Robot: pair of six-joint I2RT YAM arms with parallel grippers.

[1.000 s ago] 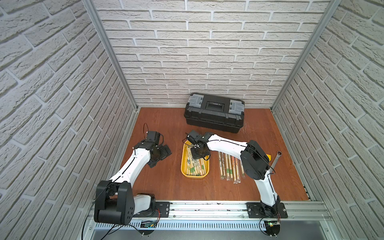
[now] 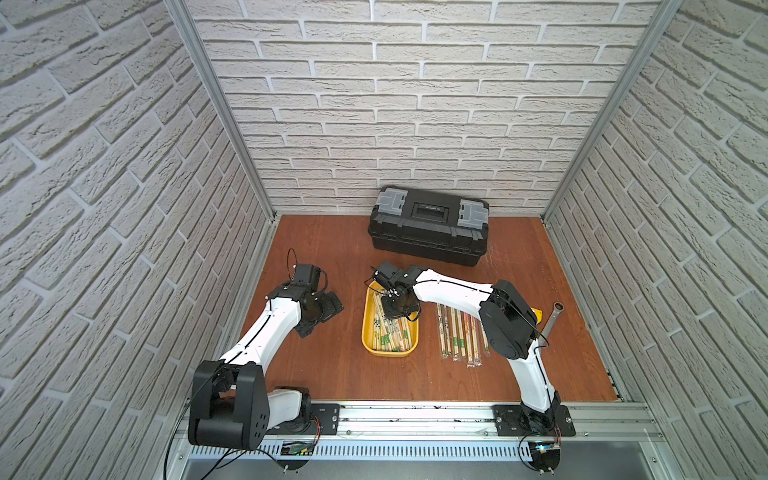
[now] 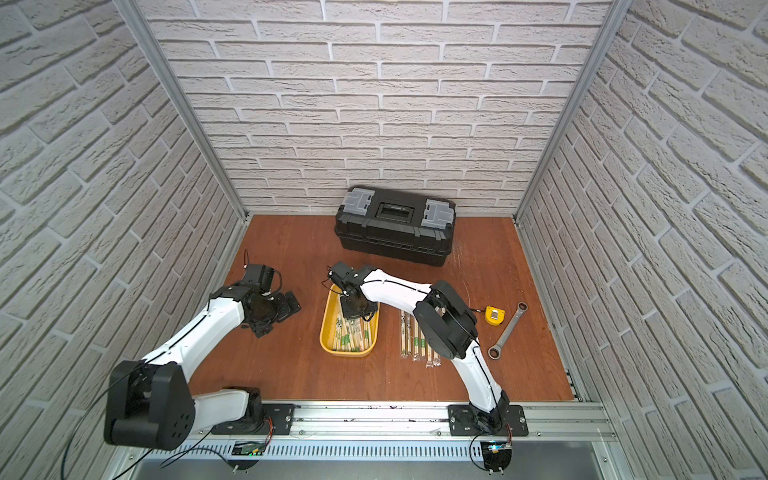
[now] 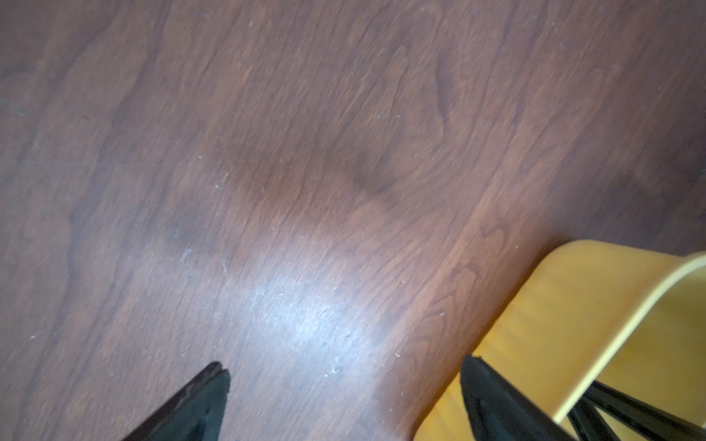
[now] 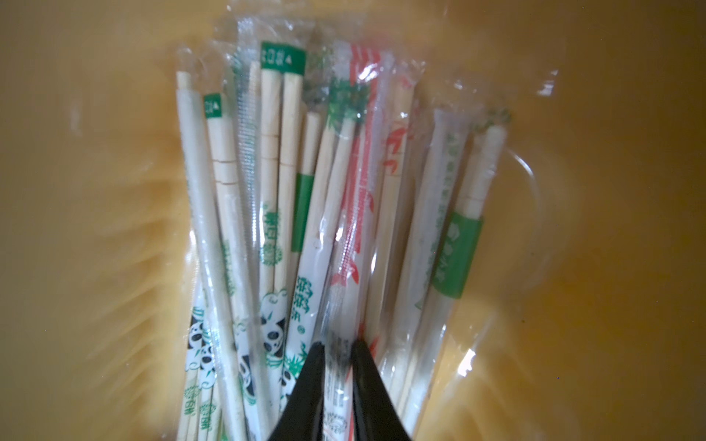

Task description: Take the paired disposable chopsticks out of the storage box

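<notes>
The yellow storage box (image 2: 369, 344) holds wrapped chopstick pairs (image 5: 268, 169), some with green, panda or red printing, lying close together. My right gripper is down in the box over the chopsticks, fingertips close together on or just over a clear-wrapped pair; whether anything sits between them is hard to see, and it appears shut. My left gripper stands open over bare wood just left of the box, with nothing between its fingers.
A black toolbox (image 2: 428, 224) stands at the back. A row of wrapped chopsticks (image 3: 417, 340) lies right of the box, with a yellow tape measure (image 3: 494, 316) and a wrench (image 3: 508, 332) farther right. The table's left part is clear.
My left arm has dipped very slightly. The right arm and the box's contents look the same.
</notes>
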